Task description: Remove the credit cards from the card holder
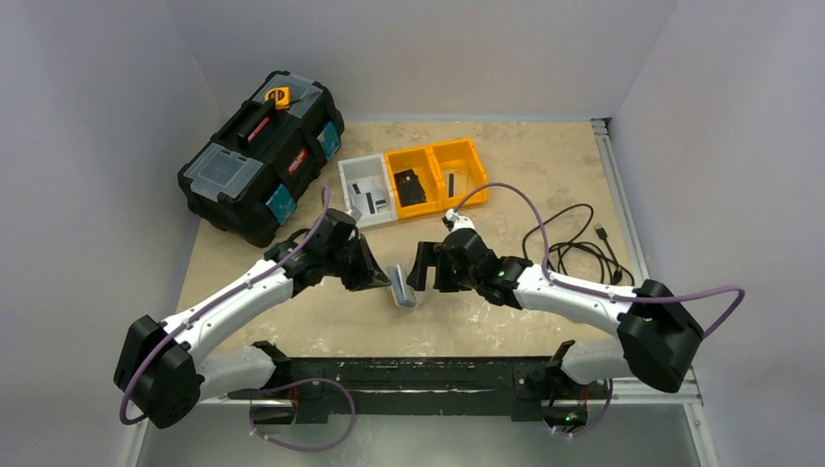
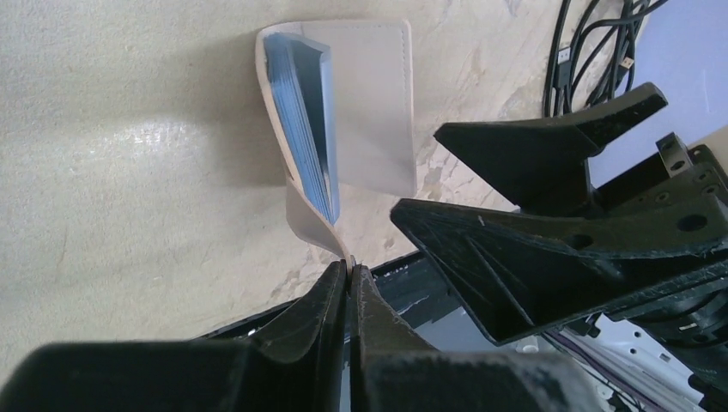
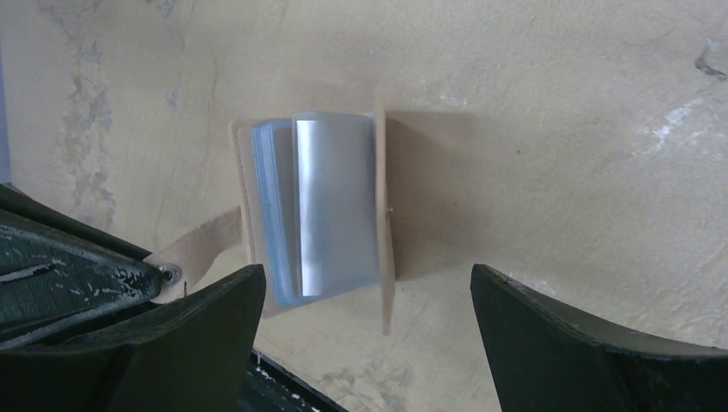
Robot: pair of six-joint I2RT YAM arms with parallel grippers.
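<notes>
The pale pink card holder [image 3: 388, 232] is spread part way, one cover standing on edge. Blue-edged card sleeves [image 3: 339, 206] show inside it; whether cards fill them I cannot tell. In the left wrist view its far cover [image 2: 373, 103] leans out to the right behind the blue sleeves [image 2: 302, 116]. My left gripper is shut on the holder's closing strap [image 2: 311, 215]. To the right of the holder, my right gripper [image 1: 421, 265] stands open; in its own view the fingers [image 3: 549, 335] are wide apart with nothing gripped.
White [image 1: 383, 215] and orange bins [image 1: 435, 206] with small items stand behind the arms. A black toolbox [image 1: 233, 165] fills the back left. Black cable [image 1: 574, 248] lies coiled at the right. Bare tabletop surrounds the holder.
</notes>
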